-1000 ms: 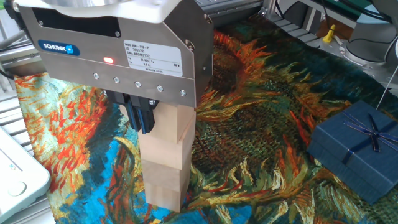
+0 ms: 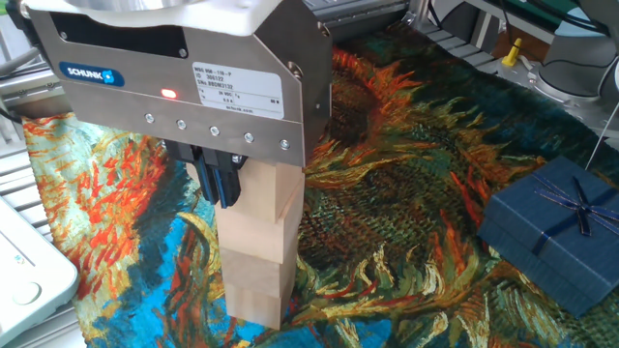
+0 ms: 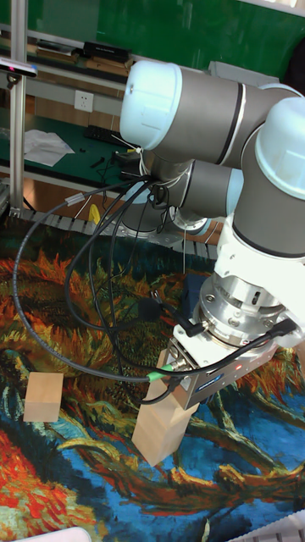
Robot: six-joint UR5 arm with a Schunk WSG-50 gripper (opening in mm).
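A tall stack of pale wooden blocks (image 2: 256,237) stands on the painted cloth in exterior view 2, slightly uneven from block to block. My gripper (image 2: 218,179) is down at its top, with dark fingers (image 2: 227,186) in front of the upper block's left part. The gripper body covers the stack's top, so whether the fingers clasp a block cannot be told. From exterior view 3, the stack (image 3: 163,432) shows beneath the gripper body, and the fingers are out of sight. A separate wooden block (image 3: 42,397) rests on the cloth at the left there.
A dark blue gift box (image 2: 556,232) with a ribbon sits to the right in exterior view 2. At the left edge is a white device (image 2: 34,266). Black cables (image 3: 68,302) loop beside the arm. Cloth between the stack and the box is clear.
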